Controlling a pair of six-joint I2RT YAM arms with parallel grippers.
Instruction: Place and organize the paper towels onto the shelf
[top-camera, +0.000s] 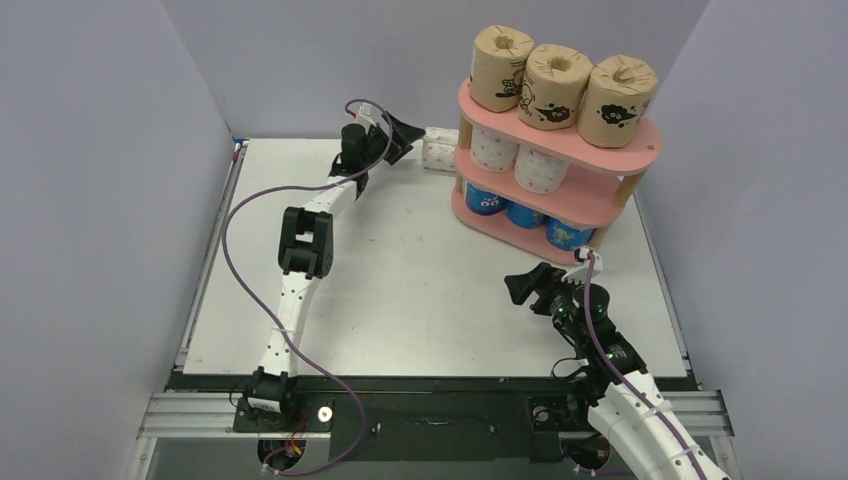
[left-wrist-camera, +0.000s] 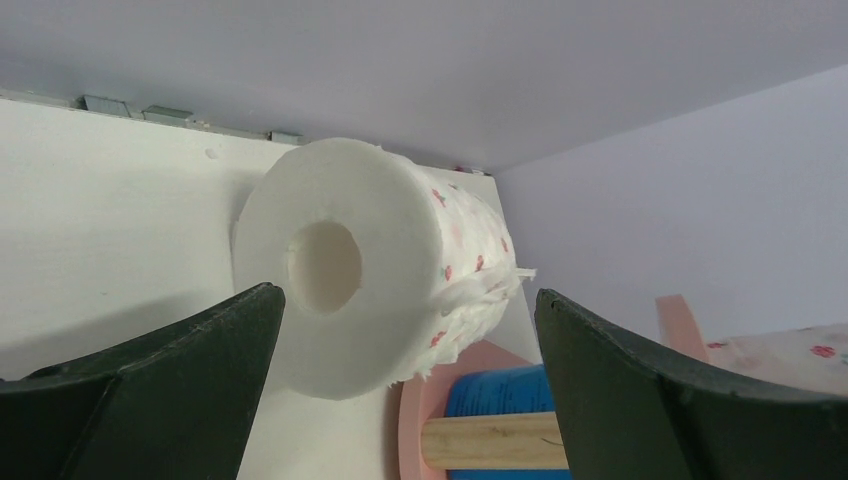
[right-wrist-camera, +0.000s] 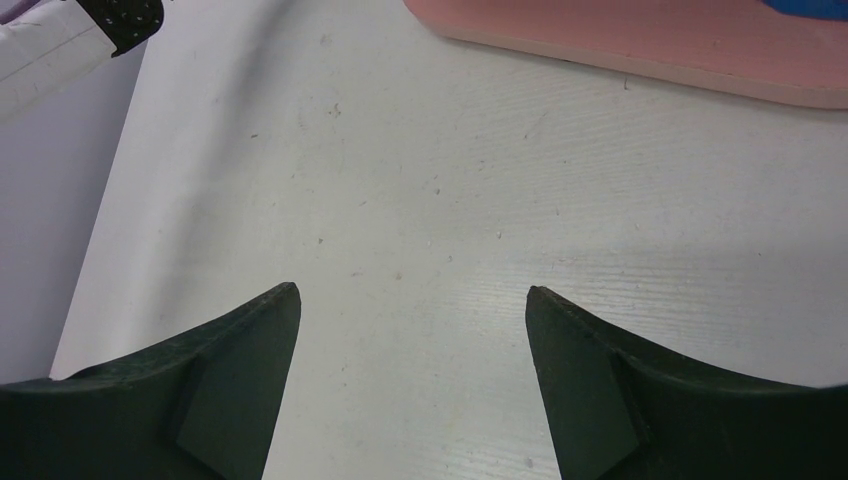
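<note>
A white roll with small red marks (top-camera: 440, 152) lies on its side at the back of the table, left of the pink shelf (top-camera: 600, 207). In the left wrist view the roll (left-wrist-camera: 345, 265) shows its flat end and core hole. My left gripper (top-camera: 409, 143) is open just short of it, its fingers apart on either side with nothing between them. Brown rolls (top-camera: 556, 86) stand on the top tier, two white rolls (top-camera: 541, 170) on the middle one, blue rolls (top-camera: 567, 234) on the lowest. My right gripper (top-camera: 522, 296) is open and empty, in front of the shelf.
The back wall (top-camera: 330, 60) rises close behind the lying roll. Bare table (top-camera: 420, 290) spreads between the two arms. In the middle tier, free room shows to the right of the white rolls.
</note>
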